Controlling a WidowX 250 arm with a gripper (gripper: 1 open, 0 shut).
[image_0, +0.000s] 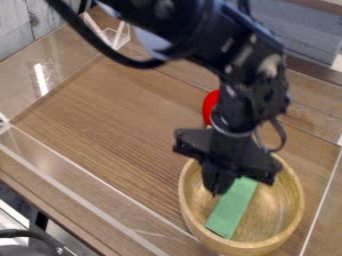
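Observation:
My black gripper hangs low over a tan bowl at the lower right, its several fingers pointing down; it is hard to tell how far apart they stand. A green bar lies in the bowl, partly hidden by the gripper. A red object sits behind the gripper, mostly hidden by it.
A wooden table fills the left, with clear space there. A pale wire holder stands at the top left, partly behind the arm. A grey edge runs along the back right.

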